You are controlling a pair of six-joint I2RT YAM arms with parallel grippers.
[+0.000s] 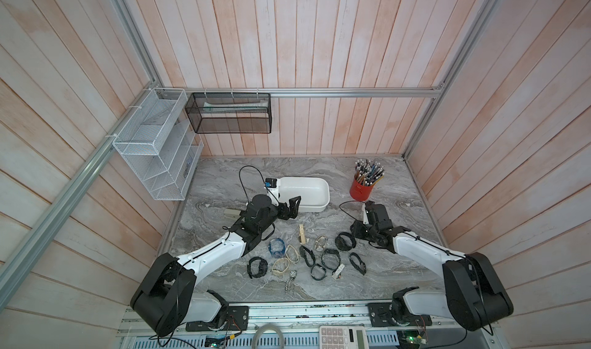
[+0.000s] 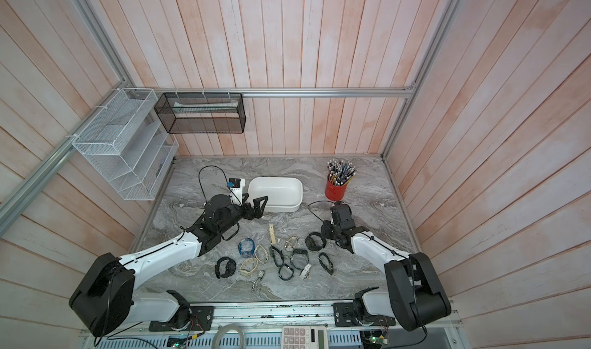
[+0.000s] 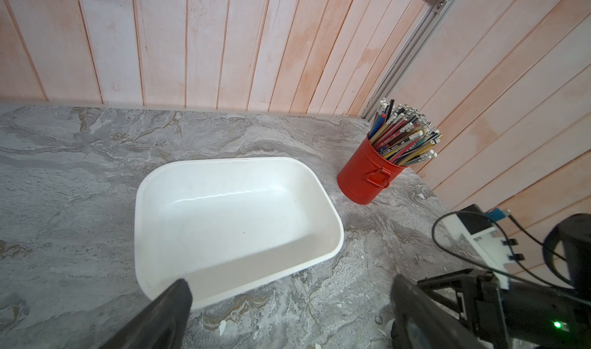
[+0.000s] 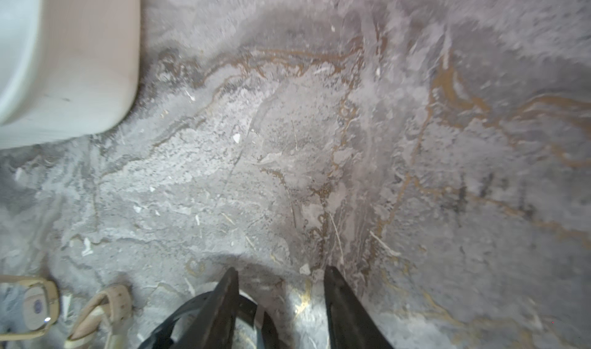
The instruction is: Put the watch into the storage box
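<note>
The white storage box [image 3: 240, 219] sits empty at mid table, behind many watches and straps, among them a blue one [image 1: 277, 247], a pale one [image 1: 301, 233] and several black ones. My left gripper [image 1: 293, 202] is open beside the box's front left, holding nothing. My right gripper is low over the table, just beside a round black watch [image 2: 315, 241], whose strap [image 4: 187, 309] shows under the left finger in the right wrist view. Its fingers are apart, with nothing held between them.
A red cup of pens [image 1: 361, 188] stands at the back right. White wire shelves [image 1: 154, 164] and a black mesh basket [image 1: 227, 118] hang on the walls at the back left. Bare table lies right of the box.
</note>
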